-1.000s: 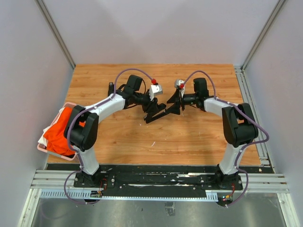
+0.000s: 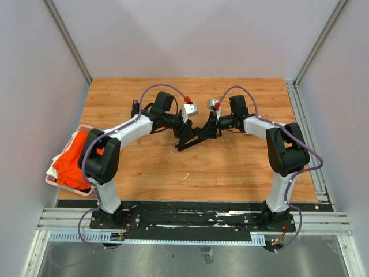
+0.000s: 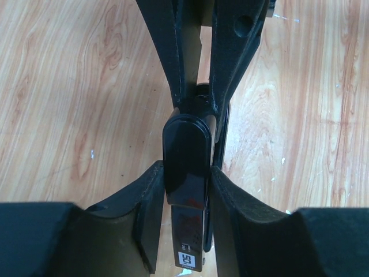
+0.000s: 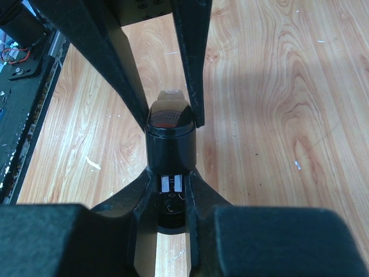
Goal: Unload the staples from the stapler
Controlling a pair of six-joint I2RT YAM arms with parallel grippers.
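Observation:
The black stapler (image 2: 190,143) is between my two grippers, over the middle of the table. Its rounded black end (image 3: 187,153) and the long part with a white label (image 3: 187,245) show in the left wrist view. My left gripper has a finger close against each side of that end; whether it presses on it is unclear. From the opposite side, my right gripper is shut on the stapler's other end, where a small pale metal piece (image 4: 171,183) shows between the fingers. Staples cannot be made out.
A pink basket (image 2: 85,126) with orange and white cloth stands at the left edge. A slim black object (image 2: 135,108) lies at the back left. Small pale scraps (image 2: 187,175) dot the table (image 2: 230,179), whose front part is mostly clear.
My right gripper has moved slightly left and closed at the stapler's end, where it stood wider before. The left arm and the stapler look unmoved.

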